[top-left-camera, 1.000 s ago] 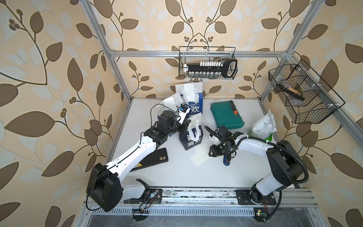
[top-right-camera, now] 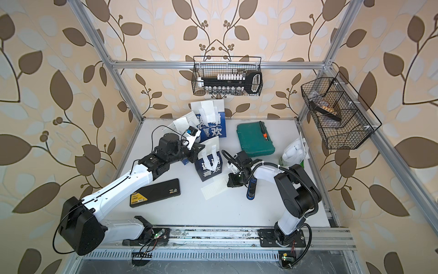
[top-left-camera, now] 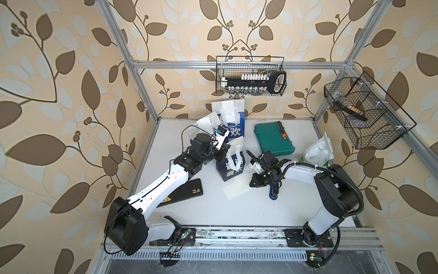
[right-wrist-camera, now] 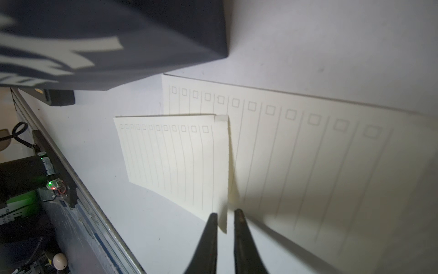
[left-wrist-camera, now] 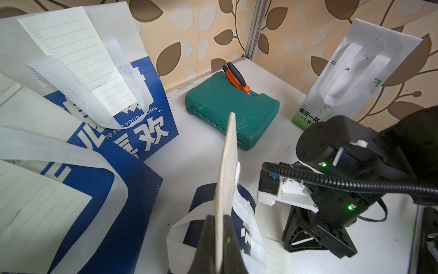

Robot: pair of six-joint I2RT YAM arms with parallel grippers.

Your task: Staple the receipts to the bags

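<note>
My left gripper is shut on the white upper edge of the small navy bag [top-left-camera: 231,169], which stands upright at mid-table. In front of that bag, two lined receipts overlap: the upper receipt [right-wrist-camera: 173,150] sticks out to the left over the lower receipt [right-wrist-camera: 282,150]. My right gripper is low over them, its fingertips apart on either side of the upper receipt's raised corner. Two larger blue bags behind, one at the back [left-wrist-camera: 155,123] and one nearer [left-wrist-camera: 132,205], have receipts against their tops. A blue-black stapler [top-right-camera: 251,188] lies beneath the right arm.
A green case [top-left-camera: 274,139] with orange-black pliers [top-left-camera: 282,131] lies at the back right. Farther right leans a white-green bag [top-left-camera: 319,152]. A black box [top-right-camera: 155,192] occupies the front left. The front middle of the table is clear.
The upper receipt has slid left over the lower one and shows more paper toward the front left. My right gripper has shifted slightly left; the left arm has stayed still.
</note>
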